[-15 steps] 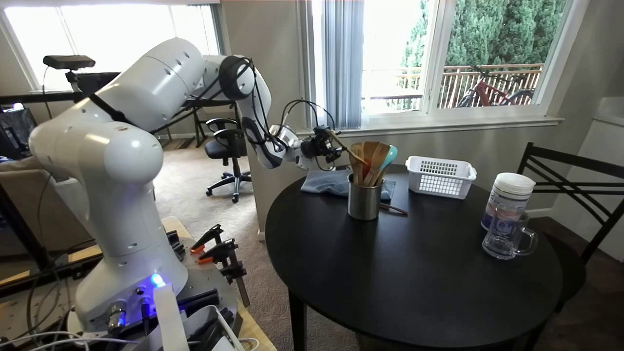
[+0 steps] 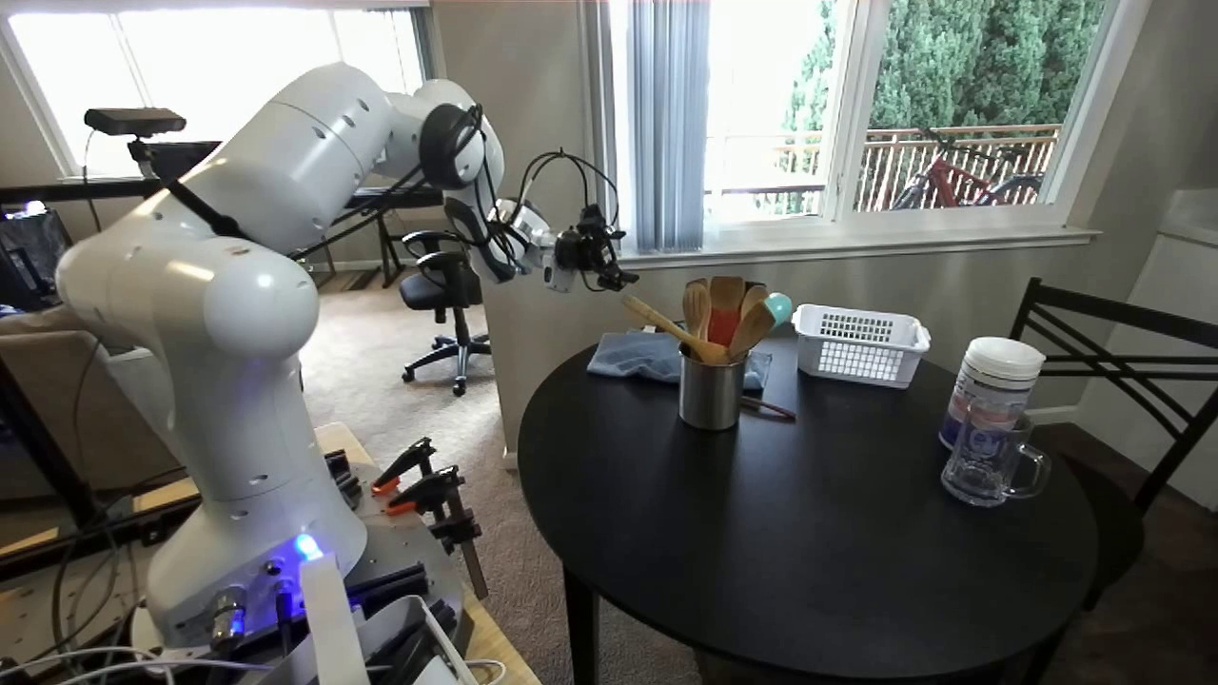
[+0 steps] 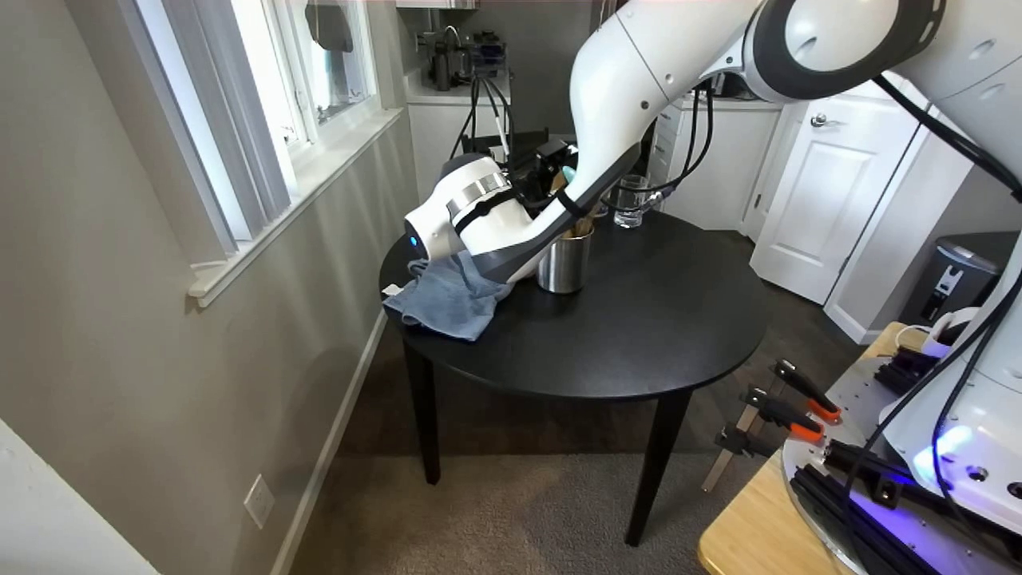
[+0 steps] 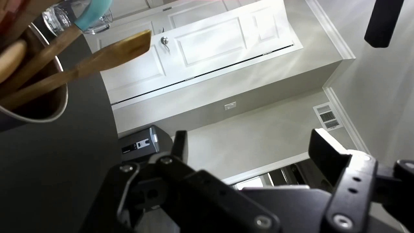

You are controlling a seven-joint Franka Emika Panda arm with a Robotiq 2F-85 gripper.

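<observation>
A steel canister [image 2: 710,395] full of wooden utensils and one teal-headed tool [image 2: 778,306] stands on the round black table. One wooden spatula [image 2: 659,320] leans out over its left rim. Up and to the left of the utensils hangs my gripper [image 2: 631,282]. In the wrist view its two fingers [image 4: 328,153] are spread wide, with nothing between them. The canister's mouth and a wooden utensil [image 4: 116,53] fill the upper left of that view, outside the fingers. In the second exterior view my arm hides most of the utensils.
A blue-grey cloth [image 3: 448,299] lies beside the canister near the table's edge. A white basket [image 2: 858,344] sits behind to the right; a white-lidded container [image 2: 1005,363] and a clear mug [image 2: 984,462] stand far right. The table's front is bare.
My gripper has moved up and left, away from the canister. The spatula now leans lower over the left rim, and the other utensils have shifted slightly.
</observation>
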